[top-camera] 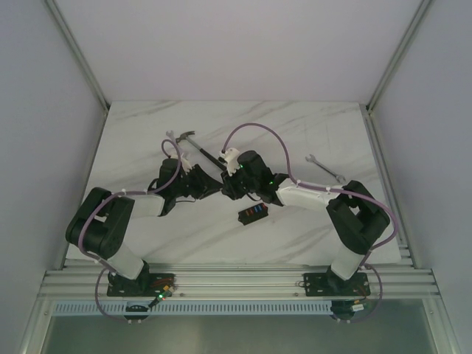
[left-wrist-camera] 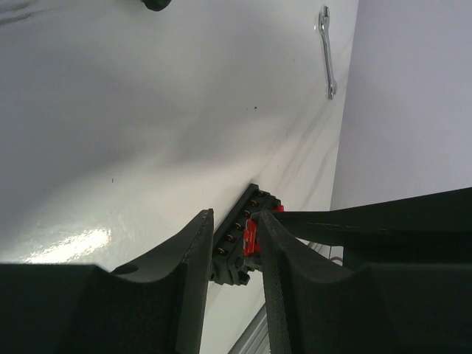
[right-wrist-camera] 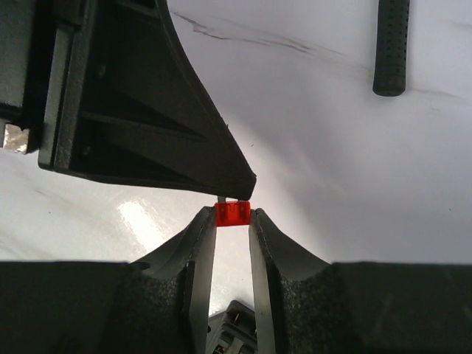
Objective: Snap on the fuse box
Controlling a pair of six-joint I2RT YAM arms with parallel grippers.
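In the middle of the table my two grippers meet above the dark fuse box (top-camera: 253,213), which has colored fuses. My right gripper is shut on a small red fuse (right-wrist-camera: 232,213), held upright between its fingertips. My left gripper has its fingers apart around that fuse's position, one finger reaching just behind it in the right wrist view; whether it touches the fuse is unclear. The fuse box (left-wrist-camera: 232,243) also shows beneath the fingers in the left wrist view.
A hammer (top-camera: 199,147) lies behind the grippers, its black handle (right-wrist-camera: 391,44) near them. Wrenches lie at back left and at right (top-camera: 324,168). The front of the table around the box is mostly clear.
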